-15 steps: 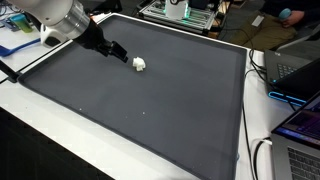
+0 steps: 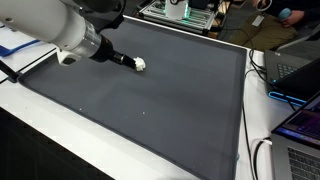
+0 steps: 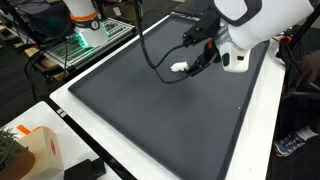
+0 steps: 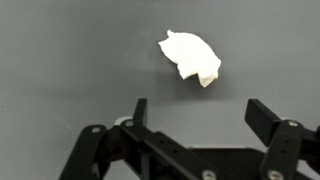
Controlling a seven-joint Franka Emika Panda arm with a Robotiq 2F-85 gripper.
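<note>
A crumpled white piece of paper or cloth [image 4: 190, 56] lies on the dark grey mat, above the gap between the fingers in the wrist view. My gripper is open, its two black fingers wide apart and nothing between them. In exterior view 1 the gripper [image 2: 130, 63] appears close beside the white piece [image 2: 139, 64]. From the other side, the gripper [image 3: 191, 70] also looks near the white piece [image 3: 179, 67]; whether they touch cannot be told.
The grey mat [image 2: 180, 110] is otherwise bare, with wide free room. Laptops [image 2: 297, 135] stand beyond its right edge in exterior view 1. A plant pot [image 3: 14, 158] and a box [image 3: 42, 150] stand outside the mat.
Over the last second the arm has moved right in exterior view 1, bringing the gripper closer to the white piece. The white piece stays in place.
</note>
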